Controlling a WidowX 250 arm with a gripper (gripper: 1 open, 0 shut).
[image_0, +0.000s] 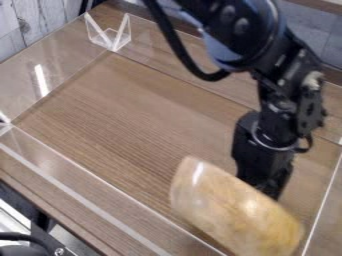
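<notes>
A wooden bowl (234, 210) at the bottom right is tipped up on its side, showing mostly its pale, blurred outer surface. The black gripper (261, 175) is directly behind and above it, pointing down, its fingertips hidden by the bowl. I cannot tell whether it is open or shut, or whether it holds the bowl.
The wooden table (120, 125) is clear across its middle and left. A clear plastic bracket (110, 32) sits at the back left. Cables and dark items lie off the front left edge.
</notes>
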